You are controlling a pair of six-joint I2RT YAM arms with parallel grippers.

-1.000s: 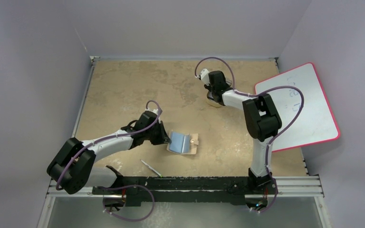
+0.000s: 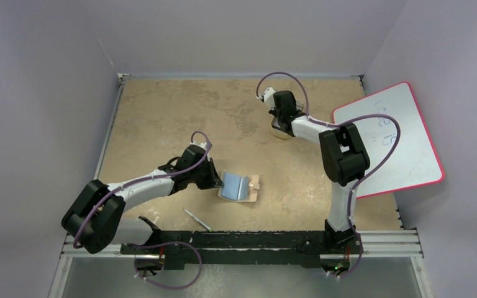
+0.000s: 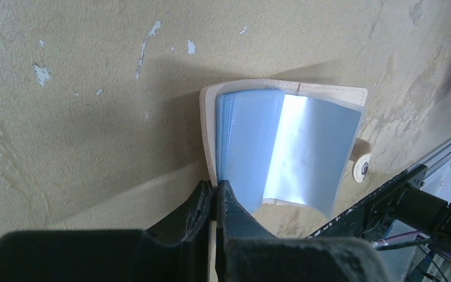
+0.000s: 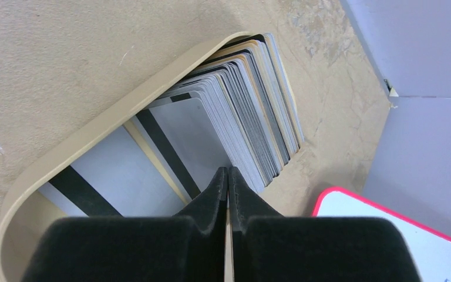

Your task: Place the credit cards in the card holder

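The open card holder (image 3: pixel 319 147), with a cream cover and clear blue sleeves, lies on the table in the left wrist view. My left gripper is shut on its near-left edge. In the right wrist view, a slanting stack of cards (image 4: pixel 251 106) rests in a beige tray (image 4: pixel 113 113). The top card (image 4: pixel 195 132) is pale with a dark stripe. Over its lower corner my right gripper is shut, its fingertips meeting with nothing between them. The top card lies outside the fingers, its lower part hidden behind them.
Another striped card (image 4: pixel 126 173) lies lower in the tray. A red-edged whiteboard (image 2: pixel 388 139) leans at the right side. A pen (image 2: pixel 197 219) lies near the front edge. The table's middle and back left are clear.
My right gripper closed at the top card's lower corner but did not catch the card. The stack remains in the tray. The left gripper and card holder have not moved.
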